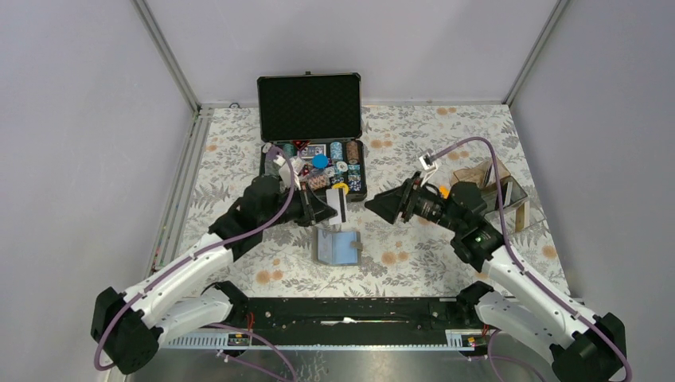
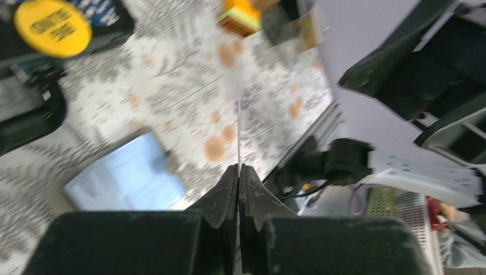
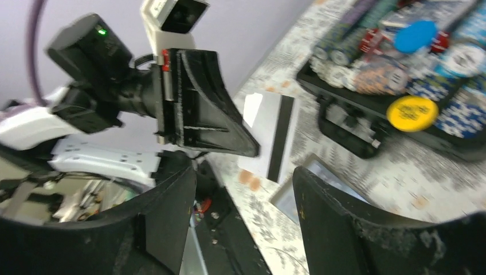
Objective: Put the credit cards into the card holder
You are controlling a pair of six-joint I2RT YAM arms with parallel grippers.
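Observation:
In the top view my left gripper (image 1: pixel 329 212) is shut on a white card (image 1: pixel 336 205) with a black stripe, held upright above the card holder; the card (image 3: pixel 266 132) shows face-on in the right wrist view and edge-on in the left wrist view. Below it the card holder (image 1: pixel 344 247) lies open on the table, blue inside. My right gripper (image 1: pixel 382 207) hangs to the right of the card, apart from it, open with nothing between its fingers.
An open case (image 1: pixel 354 179) of poker chips and small items stands behind the card holder. A box (image 1: pixel 517 191) with partitions is at the right. The table front left of the holder is mostly clear.

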